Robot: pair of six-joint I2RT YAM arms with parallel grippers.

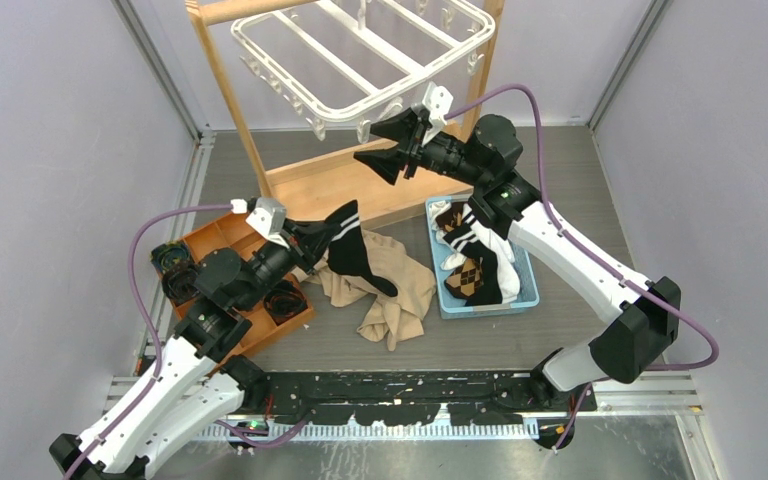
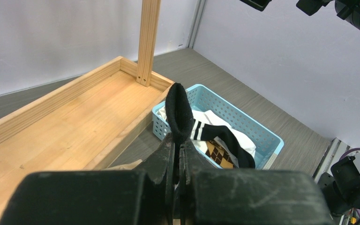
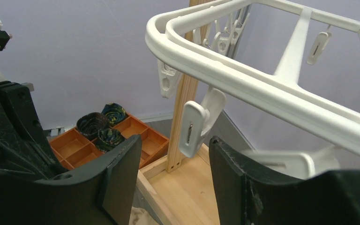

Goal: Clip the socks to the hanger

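A black sock [image 1: 350, 255] with white stripes hangs from my left gripper [image 1: 332, 229], which is shut on it. In the left wrist view a fold of this sock [image 2: 179, 112] sticks up beyond the pressed-together fingertips [image 2: 187, 161]. The white hanger [image 1: 345, 112] is held up by a wooden stand, with clips along its edges. My right gripper is part open at the hanger's front edge. One white clip [image 3: 192, 130] shows between and just beyond its fingers in the right wrist view, and I see no grip on it. Another clip [image 3: 281, 161] lies blurred behind the right finger.
A blue basket [image 1: 490, 311] of socks stands at the right. Beige cloth [image 1: 400, 280] is crumpled on the floor. The orange divided box [image 1: 292, 322] with rolled socks sits under the left arm. Wooden stand posts [image 1: 228, 95] rise beside the hanger.
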